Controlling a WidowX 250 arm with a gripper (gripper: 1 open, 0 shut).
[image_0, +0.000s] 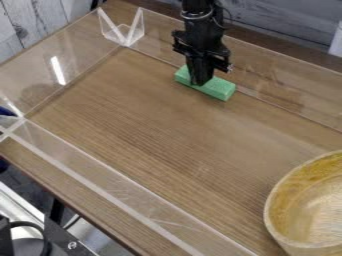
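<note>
A green rectangular block (214, 86) lies on the wooden table (160, 150) near the top middle of the camera view. My black gripper (199, 78) reaches down from the top edge onto the block's left part, its fingertips at or just over it. It looks shut, with nothing clearly between its fingers.
A clear plastic container (120, 28) stands at the upper left. A large tan bowl (305, 205) sits at the lower right. Black cables (27, 232) lie at the bottom left. The middle of the table is clear.
</note>
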